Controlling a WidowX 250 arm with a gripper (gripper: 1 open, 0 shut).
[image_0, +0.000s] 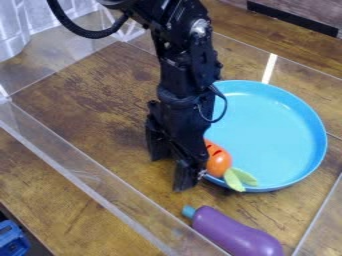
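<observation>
My black gripper (183, 155) hangs low at the left rim of a blue bowl (274, 135), open, its fingertips beside an orange toy carrot (215, 158) with pale green leaves, which lies inside the bowl and is partly hidden by the gripper. A purple toy eggplant (238, 232) lies on the wooden surface in front of the bowl.
Bare wooden surface (80, 100) fills the left and the back. Clear plastic walls border the lower left and the right. A blue object (11, 240) sits at the lower left edge.
</observation>
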